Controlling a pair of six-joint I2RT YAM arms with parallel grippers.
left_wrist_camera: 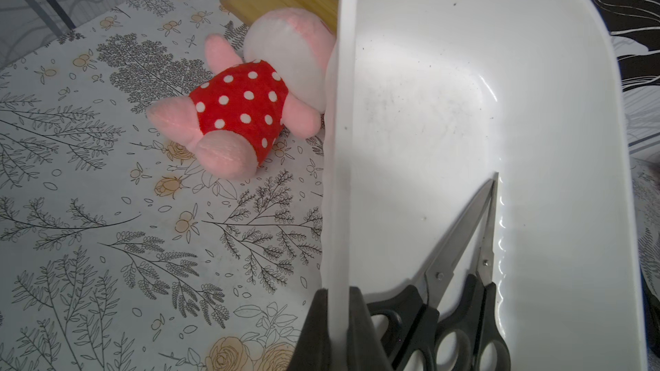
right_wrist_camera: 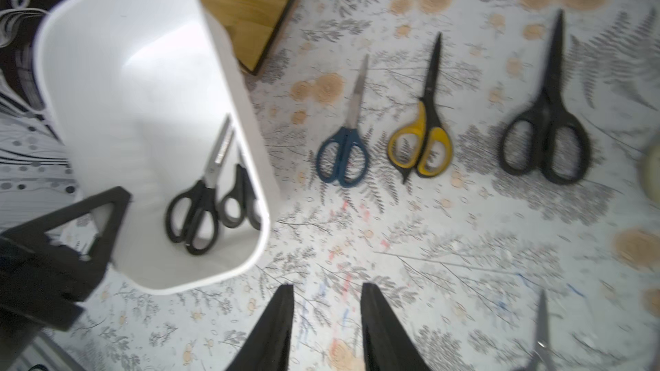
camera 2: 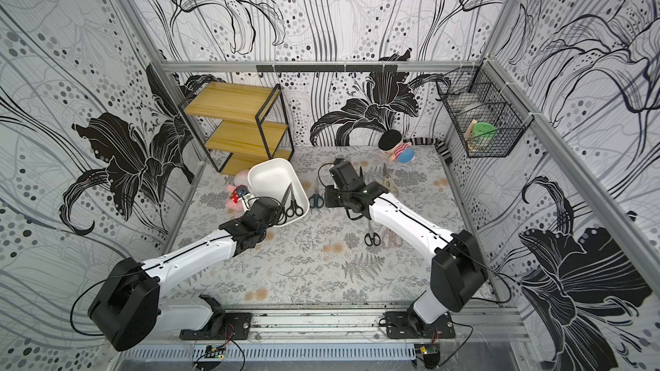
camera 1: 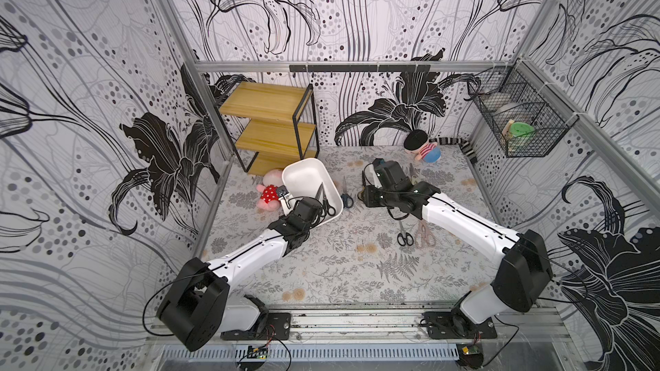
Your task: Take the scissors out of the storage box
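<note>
The white storage box [camera 1: 302,177] stands left of centre. Two black-handled pairs lie inside it against the right wall: a larger pair of scissors [left_wrist_camera: 440,276] and a smaller one [left_wrist_camera: 481,290], partly out of frame. My left gripper is shut on the box's left rim, one finger either side. In the right wrist view, my open right gripper is over the table to the right of the box, nothing between its fingers. Outside the box lie scissors with blue handles [right_wrist_camera: 343,151], yellow-black handles [right_wrist_camera: 427,134] and black handles [right_wrist_camera: 546,127].
A pink plush toy [left_wrist_camera: 237,106] touches or nearly touches the box's left side. Behind stands a wooden shelf [camera 1: 271,136]. Smaller black-handled scissors [camera 1: 405,238] and pink ones [camera 1: 426,234] lie toward the front right. The front middle of the table is clear.
</note>
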